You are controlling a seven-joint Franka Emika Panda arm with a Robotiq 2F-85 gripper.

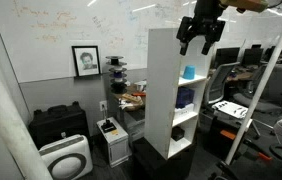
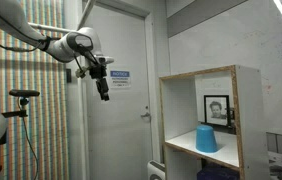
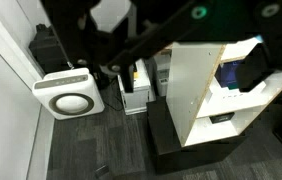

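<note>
High in the room, my gripper point(image 1: 197, 46) points downward with its fingers spread apart and nothing between them. Seen from the other side, the gripper point(image 2: 93, 84) is clear of the shelf, in front of the closed door. A blue cup point(image 1: 189, 72) sits on the upper level of a white shelf unit; the same blue cup point(image 2: 206, 138) appears upside down, its wide end on the board. In the wrist view, dark blurred fingers cover much of the upper picture, and the shelf unit point(image 3: 186, 90) stands below at the right.
Dark items point(image 1: 185, 97) fill a lower shelf level. The unit's tall side panel point(image 1: 162, 85) is an upright obstacle. A white rounded appliance point(image 3: 73, 97) and a smaller white machine point(image 1: 112, 140) stand on the floor. A framed portrait point(image 1: 86, 61) hangs on the wall.
</note>
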